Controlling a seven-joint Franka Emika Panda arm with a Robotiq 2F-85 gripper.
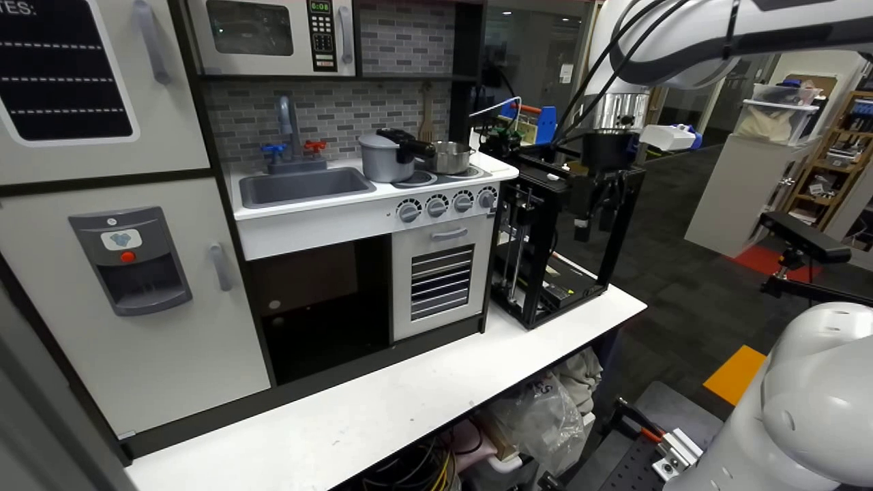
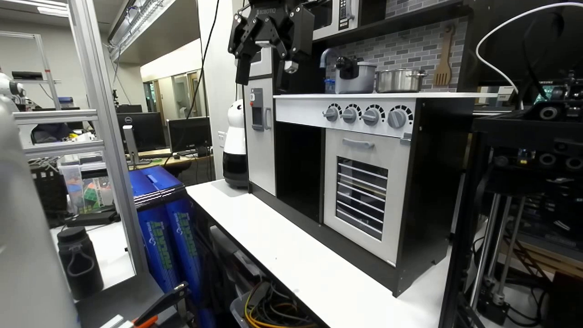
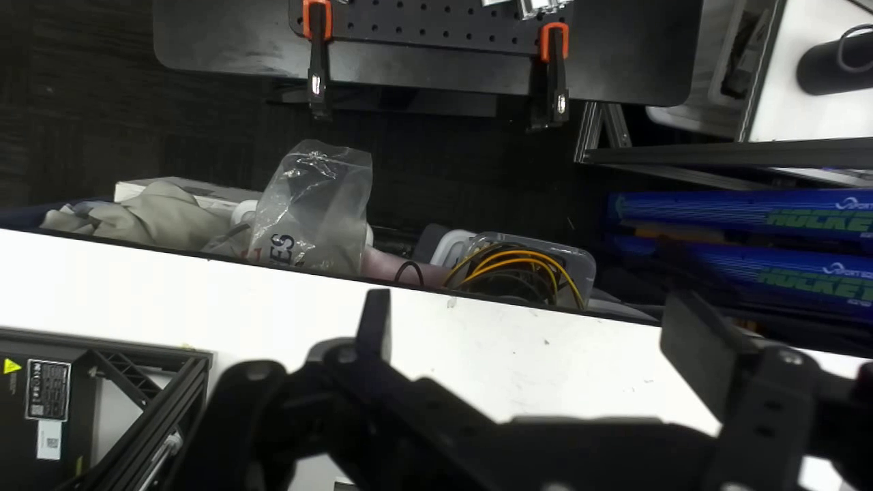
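Observation:
My gripper stands open, its two fingers far apart, with only the white tabletop (image 3: pixel 507 360) visible below the gap. In exterior view 1 the gripper (image 1: pixel 595 224) hangs pointing down in front of the black frame machine, right of the toy kitchen. A grey lidded pot (image 1: pixel 385 159) and a metal pan (image 1: pixel 449 157) sit on the stove, apart from the gripper. The oven door (image 2: pixel 360 186) and the microwave (image 1: pixel 255 37) are shut. Exterior view 2 shows the gripper (image 2: pixel 263 75) high in the foreground, overlapping the kitchen's left part.
The black frame machine (image 1: pixel 556 245) occupies the table's right end. A wooden spatula (image 2: pixel 444 60) hangs on the back wall. Below the table edge lie a plastic bag (image 3: pixel 315 204) and coiled cables (image 3: pixel 515 270). The table strip before the kitchen is clear.

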